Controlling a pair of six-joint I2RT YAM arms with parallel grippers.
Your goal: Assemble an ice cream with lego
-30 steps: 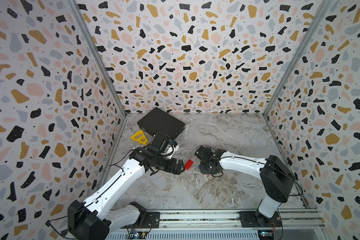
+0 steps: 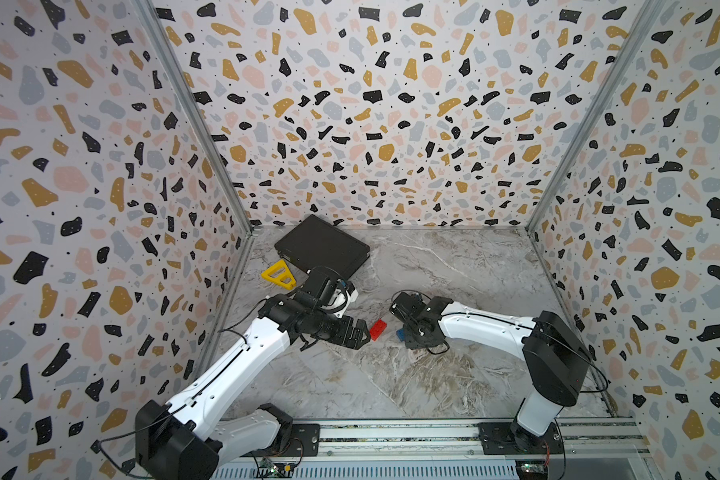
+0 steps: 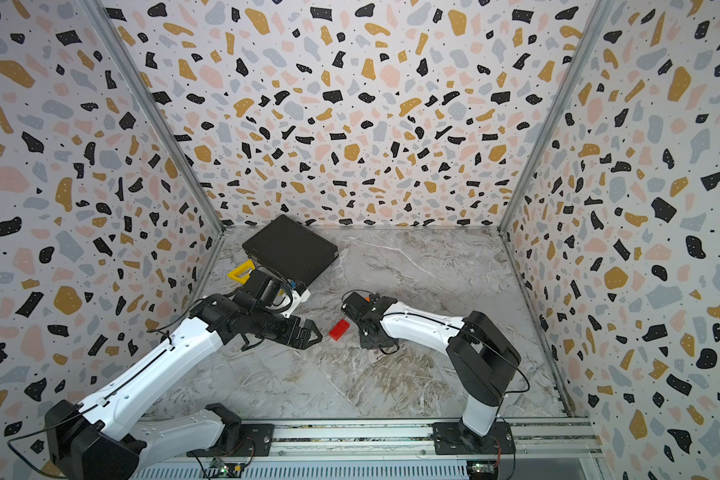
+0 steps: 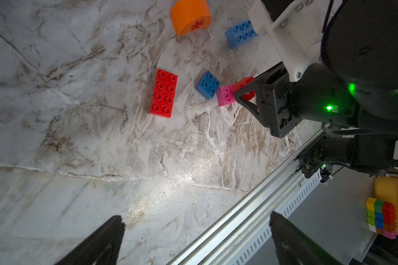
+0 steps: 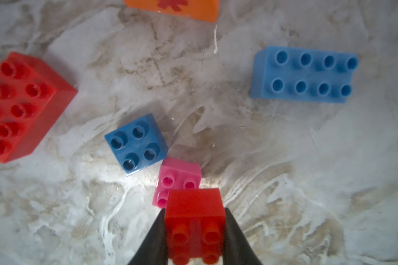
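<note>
My right gripper is shut on a small red brick [image 5: 194, 203], which hangs just over a pink brick [image 5: 179, 173] and hides part of it. The pink brick touches, or nearly touches, a small dark blue brick [image 5: 137, 143]. A longer red brick [image 4: 164, 93] lies flat to their left in the left wrist view. Farther back are a long light blue brick [image 5: 305, 75] and an orange piece with a red mark [image 4: 191, 17]. My left gripper stands open above bare table, nothing between its fingers.
At the back left lies a black case [image 2: 322, 244] with a yellow triangular piece [image 2: 279, 273] beside it. More colored bricks [image 4: 381, 216] sit off the table at the right of the left wrist view. The back right tabletop is clear.
The right gripper has shifted very slightly, and more of the blue brick beside it shows in the top left view. The left arm has stayed still.
</note>
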